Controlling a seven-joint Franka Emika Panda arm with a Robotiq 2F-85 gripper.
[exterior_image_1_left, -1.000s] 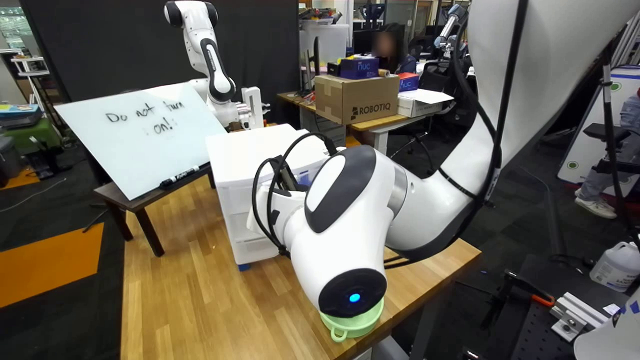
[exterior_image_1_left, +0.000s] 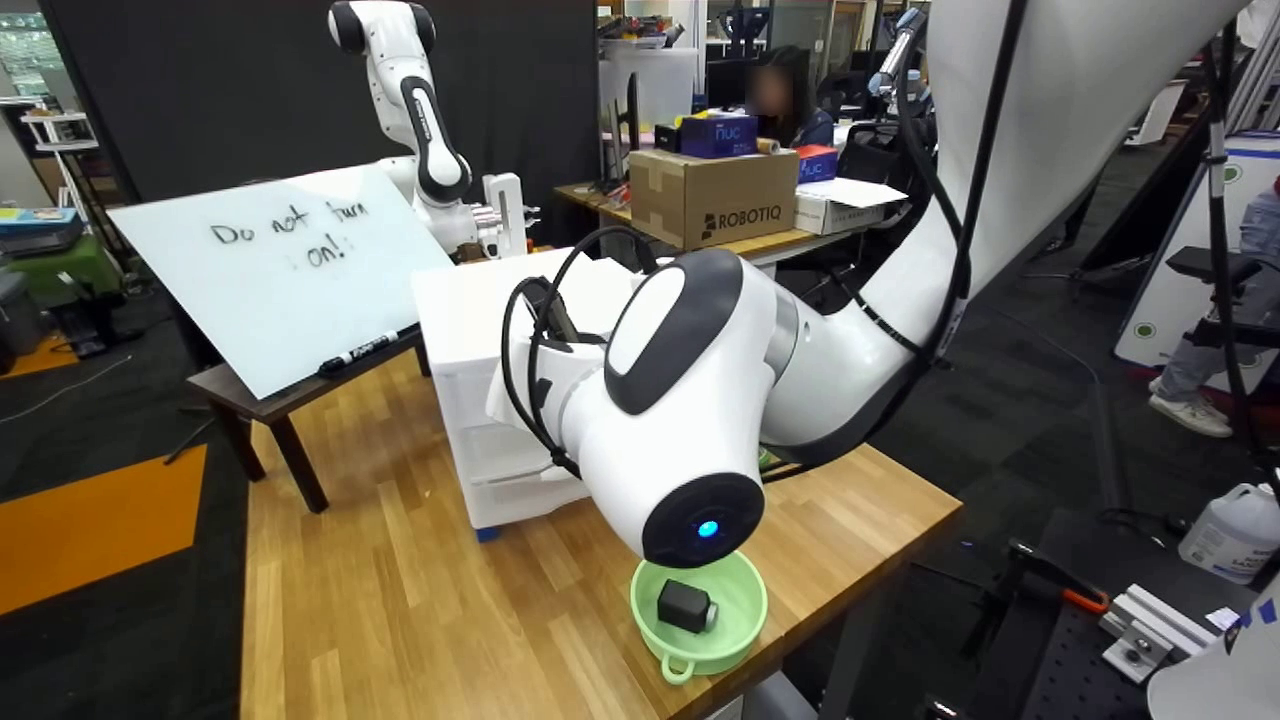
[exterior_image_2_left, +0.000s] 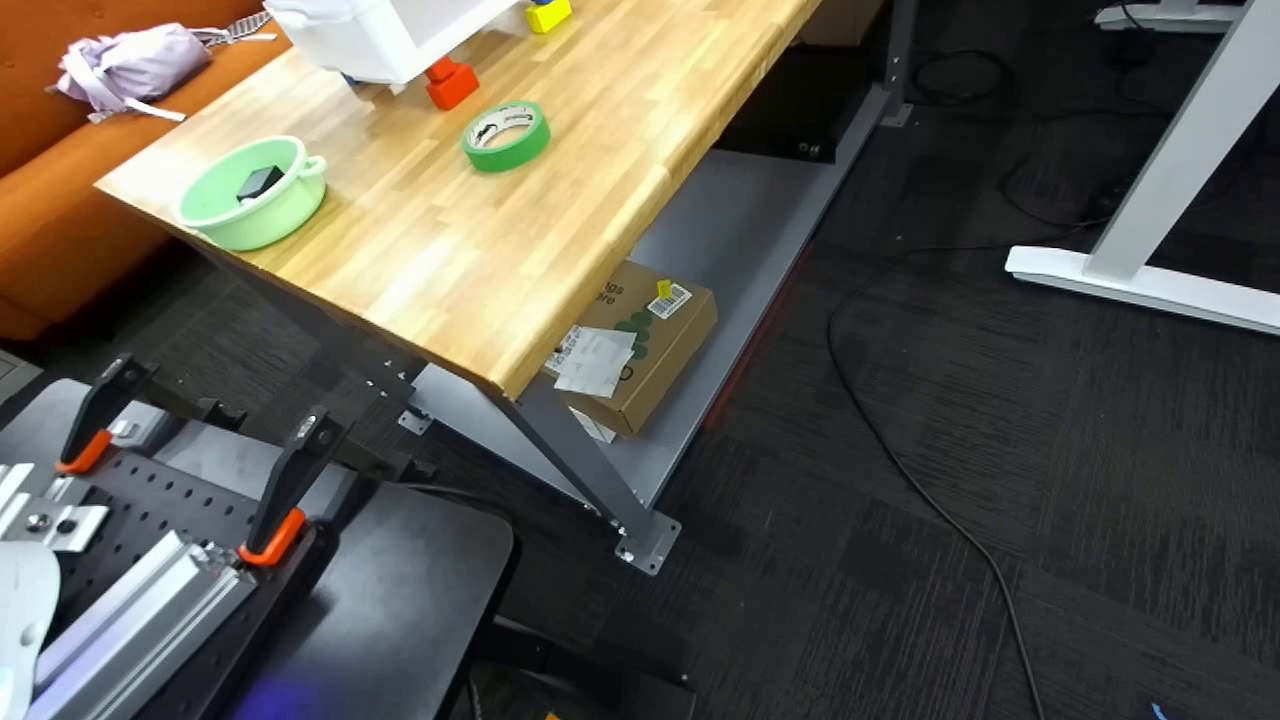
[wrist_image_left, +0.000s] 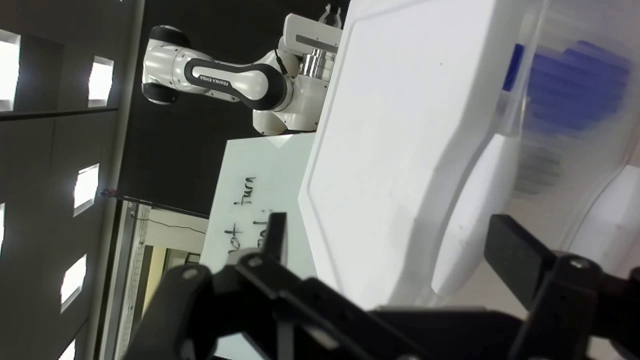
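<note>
In the wrist view my gripper stands open, one dark finger (wrist_image_left: 519, 258) in front of the drawer fronts and the other toward the whiteboard. Nothing shows held between them. Ahead is the white plastic drawer unit (wrist_image_left: 408, 120), with a long white drawer handle (wrist_image_left: 477, 222) between the fingers in this view; whether anything touches it I cannot tell. Something blue (wrist_image_left: 576, 84) shows blurred through the clear drawer front. The arm hides the gripper in exterior view 1, where the drawer unit (exterior_image_1_left: 474, 396) stands on the wooden table.
A green bowl (exterior_image_2_left: 282, 216) holding a dark block (exterior_image_2_left: 259, 182) sits near the table edge. Green tape (exterior_image_2_left: 528, 146), a red block (exterior_image_2_left: 451, 84) and a yellow block (exterior_image_2_left: 548, 16) lie by the drawers. The whiteboard (exterior_image_1_left: 288, 270) leans beyond. The table's left part is clear.
The arm's wrist end has risen and shifted slightly toward the drawer unit, uncovering more of the green bowl and the dark block in it. The drawer unit stands in the same place.
</note>
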